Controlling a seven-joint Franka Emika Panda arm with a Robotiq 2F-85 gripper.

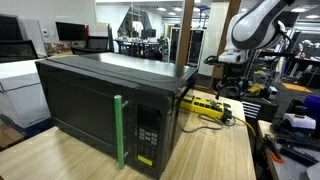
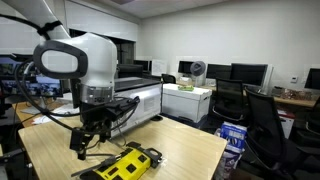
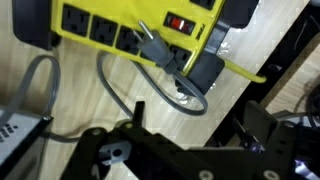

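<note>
A yellow power strip point(image 3: 120, 30) with black outlets and a red switch fills the upper part of the wrist view. Over it lies a grey plug point(image 3: 155, 47), its cord curling down to the right; whether it sits in an outlet, I cannot tell. My gripper is open, with its fingers apart at the lower edge and nothing held. It hangs above the table beside the strip. In exterior view 1 the strip point(image 1: 203, 105) lies right of the black microwave point(image 1: 105, 100), which partly hides it.
Loose cords run over the wooden table point(image 1: 215, 150) beside the strip. The microwave, with a green strip on its front, takes up much of the table. In exterior view 2, bare tabletop point(image 2: 190, 145) lies right of the power strip, and a blue box point(image 2: 231, 142) stands beyond the table.
</note>
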